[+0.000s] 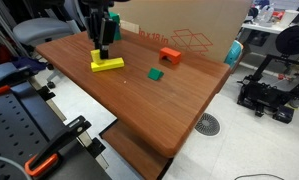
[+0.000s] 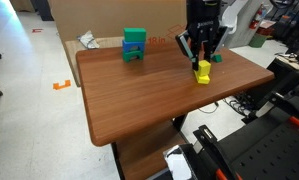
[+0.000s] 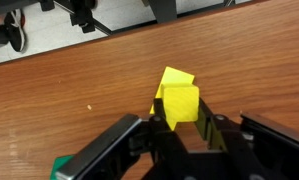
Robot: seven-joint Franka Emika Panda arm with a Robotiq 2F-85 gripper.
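In exterior view 1, a small yellow block (image 1: pixel 96 57) stands at one end of a longer yellow block (image 1: pixel 109 64) lying on the wooden table. My gripper (image 1: pixel 100 55) is down over that upper block. From the wrist view, the upper yellow block (image 3: pixel 181 103) sits between the dark fingers of my gripper, which is shut on it. Part of the lower yellow block (image 3: pixel 176 76) shows just behind it. Exterior view 2 has the upper yellow block (image 2: pixel 203 68) directly above the lower one (image 2: pixel 203 79); no clear gap shows between them.
An orange-red block (image 1: pixel 170 56) and a small green block (image 1: pixel 155 73) lie farther along the table (image 1: pixel 179 95). A stack of green and blue blocks (image 2: pixel 134 43) stands at the back in exterior view 2. The table's middle is clear.
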